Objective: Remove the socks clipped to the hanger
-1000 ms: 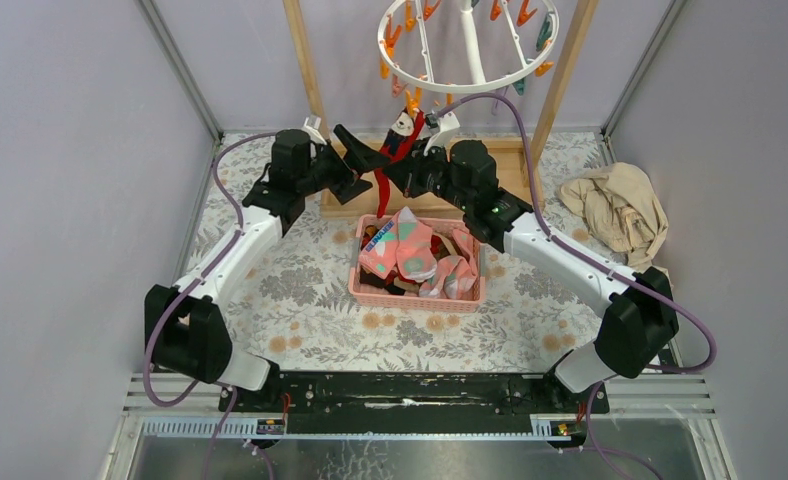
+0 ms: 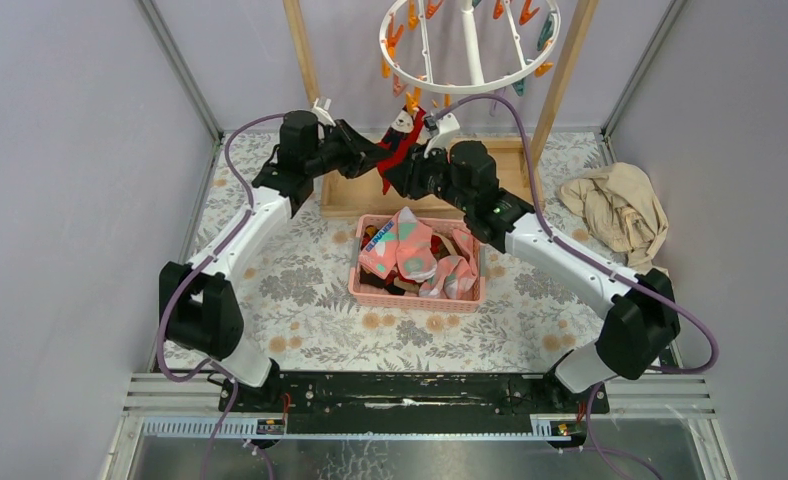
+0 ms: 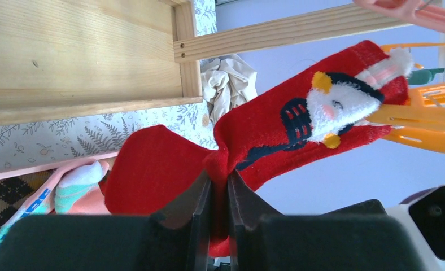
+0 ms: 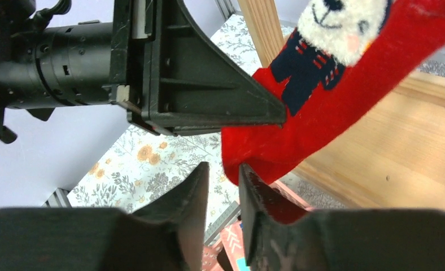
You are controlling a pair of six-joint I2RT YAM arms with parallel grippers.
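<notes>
A red sock with a white animal face [image 3: 339, 107] hangs from orange clips [image 3: 418, 116] on the white ring hanger [image 2: 475, 85]. My left gripper is shut on the lower part of this sock, which bends between the fingers. In the top view it comes from the left at the sock's middle. My right gripper is just below and right of it, its fingers a little apart by the sock's hanging end; in the right wrist view nothing clearly sits between them, though they are blurred.
A pink basket [image 2: 365, 294] of socks stands below, in front of a wooden tray [image 2: 510, 180] and posts. A beige cloth [image 2: 610, 210] lies at the right; the floral surface at left and front is clear.
My left gripper has risen in the top view and gone from open to shut on the sock, whose lower end now appears higher. The right arm has barely moved.
</notes>
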